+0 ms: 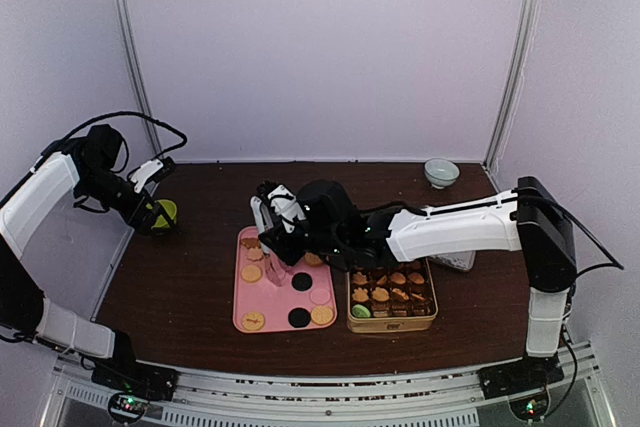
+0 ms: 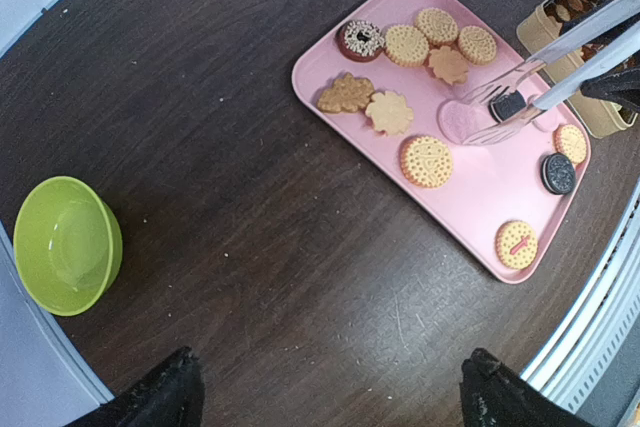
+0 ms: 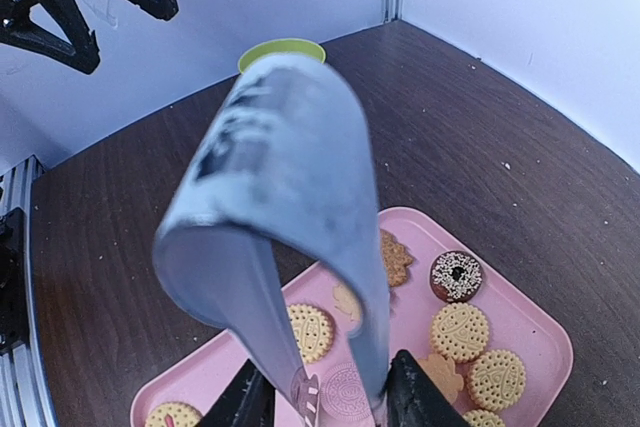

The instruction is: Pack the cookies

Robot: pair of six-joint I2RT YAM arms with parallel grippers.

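Note:
Cookies lie on a pink tray [image 1: 285, 312], among them a round cookie [image 2: 427, 161], a dark sandwich cookie [image 2: 558, 174] and a sprinkled ring [image 2: 360, 40]. Clear tongs [image 3: 285, 137] sit between the fingers of my right gripper, which stand apart, one beside each tong arm. In the left wrist view the spread tong tips hover over the tray near a round pink cookie [image 2: 462, 122] and a dark cookie [image 2: 507, 105]; no cookie shows gripped in them. Off to the left, my left gripper is open and empty.
A tan box [image 1: 392, 325] of filled compartments stands right of the tray, partly under the right arm. The green bowl [image 2: 70, 245] is at the left, a pale bowl [image 1: 441, 173] at the back right. Bare table lies left of the tray.

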